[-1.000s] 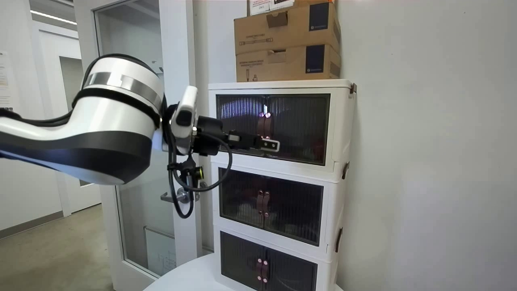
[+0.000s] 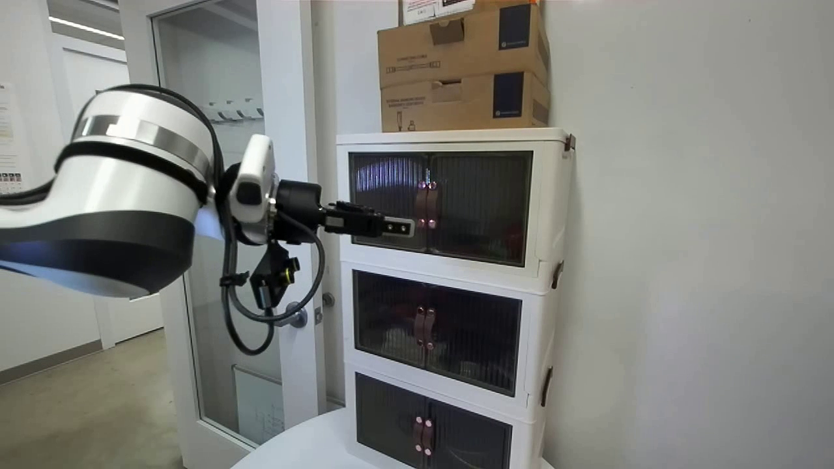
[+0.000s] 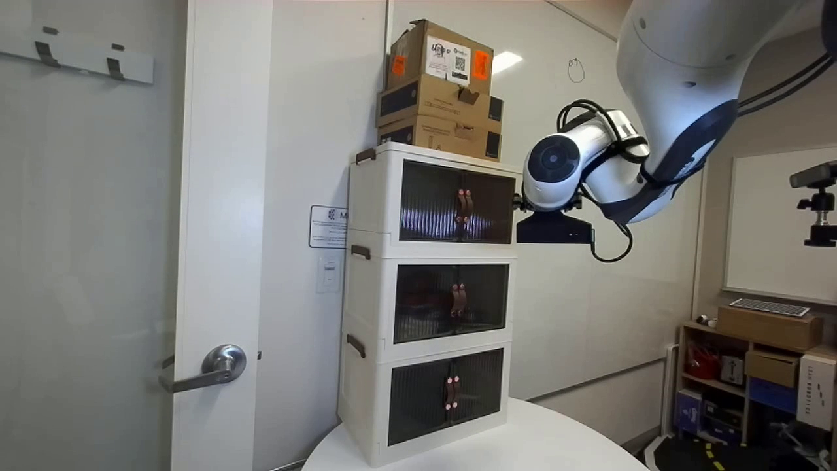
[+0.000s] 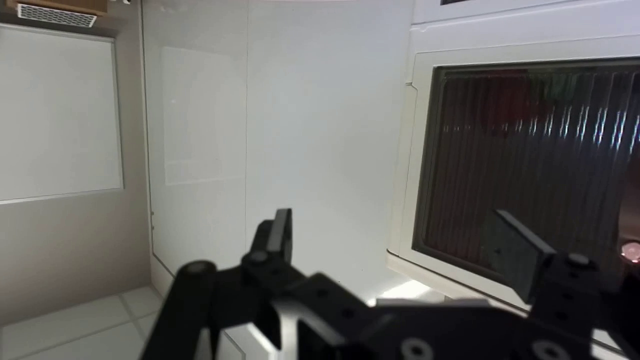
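Observation:
A white stacked cabinet (image 2: 551,203) has three tiers of dark ribbed double doors, all shut. In exterior view 1 my gripper (image 2: 399,227) is level with the top tier and overlaps its left door, near the brown door handles (image 2: 427,206). Its fingers stand wide apart in the wrist view, with nothing between them. The left finger (image 4: 279,233) shows against the white wall, while the right one (image 4: 519,252) lies in front of a dark door panel (image 4: 528,162). At the wrist view's right edge, part of a handle with a pink stud (image 4: 630,251) shows. Exterior view 2 mostly hides the gripper behind the arm.
Cardboard boxes (image 3: 439,98) are piled on the cabinet. It stands on a white round table (image 3: 541,439), whose front is bare. A glass door with a lever handle (image 3: 223,369) is beside it. A shelf (image 3: 722,377) with boxes stands at the far right in exterior view 2.
In exterior view 1 the arm and gripper have shifted left, with the fingertips now left of the top handles rather than just past them. The cabinet doors look the same.

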